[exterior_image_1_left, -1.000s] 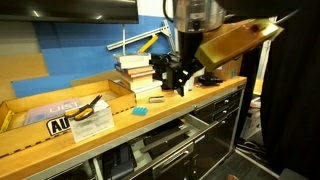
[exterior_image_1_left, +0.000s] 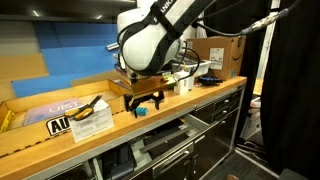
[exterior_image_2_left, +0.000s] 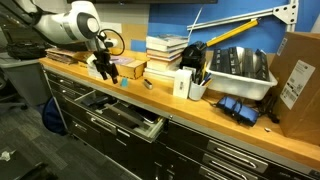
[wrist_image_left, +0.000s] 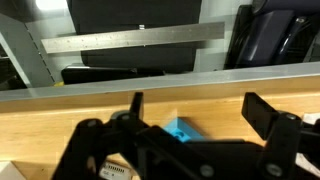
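Observation:
In the wrist view my gripper stands open, its dark fingers (wrist_image_left: 265, 115) spread wide with nothing between them. A small blue object (wrist_image_left: 182, 130) lies on the wooden counter below, partly covered by the gripper body. In exterior view 1 the gripper (exterior_image_1_left: 144, 101) hangs just over the blue object (exterior_image_1_left: 140, 111); any contact cannot be made out. Past the counter's edge, an open drawer (exterior_image_1_left: 175, 140) holds dark items and a long metal strip (exterior_image_1_left: 120, 158).
A white box (exterior_image_1_left: 92, 120) with orange-handled scissors (exterior_image_1_left: 84, 108) stands left along the counter (exterior_image_1_left: 40, 157). Stacked books (exterior_image_2_left: 165, 55), a white plastic bin (exterior_image_2_left: 240, 85) and a blue strapped item (exterior_image_2_left: 237, 108) occupy the other side. The open drawer juts out in front.
The arm has come down and leftward in exterior view 1, from high over the drawer to just above the blue object on the counter. That object has stayed in place.

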